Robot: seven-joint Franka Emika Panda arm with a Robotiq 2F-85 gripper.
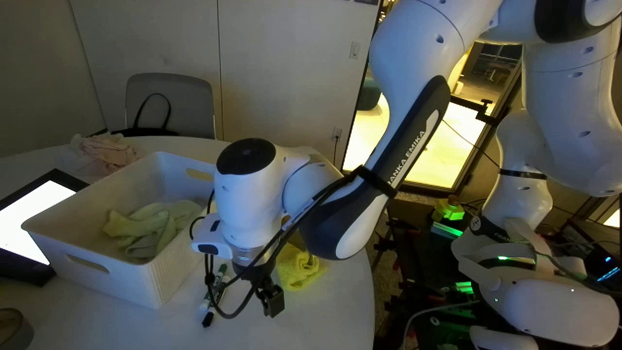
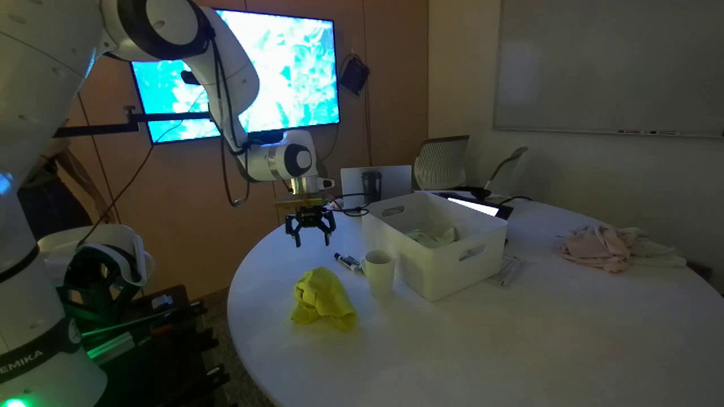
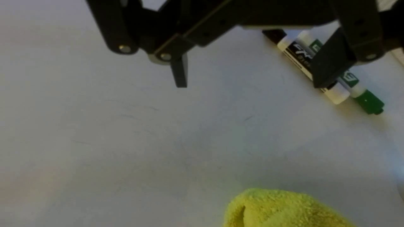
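Note:
My gripper (image 2: 311, 238) hangs open above the table, its two fingers spread with nothing between them. In the wrist view the left fingertip (image 3: 179, 72) is over bare table, while the right fingertip (image 3: 331, 62) covers part of two markers lying side by side. One is a black marker (image 3: 297, 56), the other a green marker (image 3: 367, 99). A crumpled yellow cloth (image 2: 322, 298) lies on the table, its edge showing at the bottom of the wrist view. The white bin (image 2: 434, 268) holds a pale green cloth (image 1: 154, 224). Beside the bin stands a white cup (image 2: 379, 272), hidden in exterior view 1.
A pinkish cloth heap (image 2: 597, 247) lies beyond the bin. A lit tablet (image 1: 29, 221) sits close to the bin's other side, and a dark round object (image 1: 12, 329) is at the table's edge. The near table in exterior view 2 is clear.

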